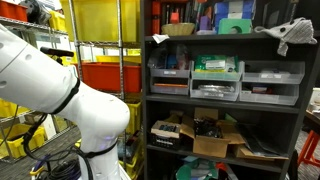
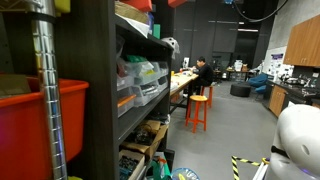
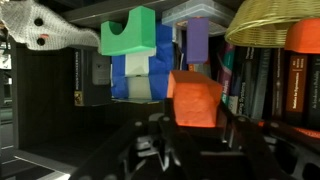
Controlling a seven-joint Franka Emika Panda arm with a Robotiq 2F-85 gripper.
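Observation:
In the wrist view, an orange block sits between the dark fingers of my gripper, which is shut on it. Behind the block, a purple block stands upright on the shelf. A green block with a notch lies to the left, over a blue and white package. The gripper itself is outside exterior view 1, where only the white arm shows at the left.
A grey plush toy hangs at the shelf's left in the wrist view; books and a woven basket are at the right. Lower down, clear bins and cardboard boxes fill the dark shelving. A person sits far back.

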